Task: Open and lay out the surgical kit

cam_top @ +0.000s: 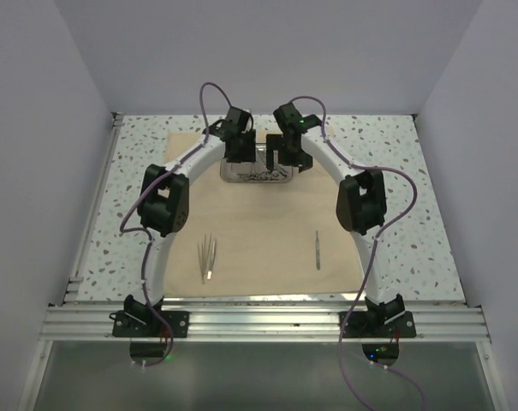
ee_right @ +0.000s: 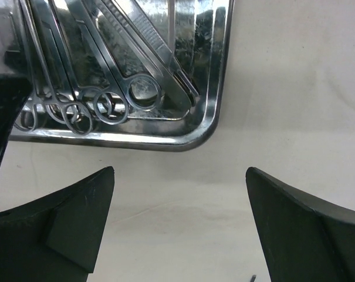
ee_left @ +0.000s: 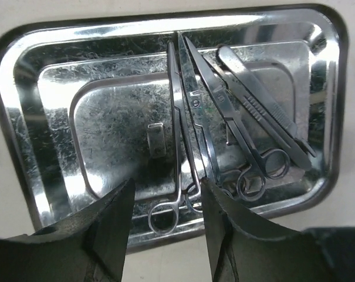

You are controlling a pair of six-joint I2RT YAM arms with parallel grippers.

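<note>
The metal tray (cam_top: 257, 180) lies at the back of the cloth. In the left wrist view several ring-handled instruments (ee_left: 219, 94) lie fanned in it, handles toward me, with tweezers (ee_left: 259, 106) at their right; the tray's left half is bare. My left gripper is open above the tray's near rim, its fingers either side of the leftmost instrument's ring handle (ee_left: 164, 216). Open and empty, my right gripper hovers by the tray's near right corner. Rings and tweezers (ee_right: 165, 73) show beyond its fingers.
Several slim instruments (cam_top: 207, 257) lie side by side at the cloth's front left. A single thin instrument (cam_top: 318, 250) lies at front right. The cloth's middle (cam_top: 263, 240) is clear. At the tray both grippers are close together; a black part (ee_right: 6, 117) intrudes in the right wrist view.
</note>
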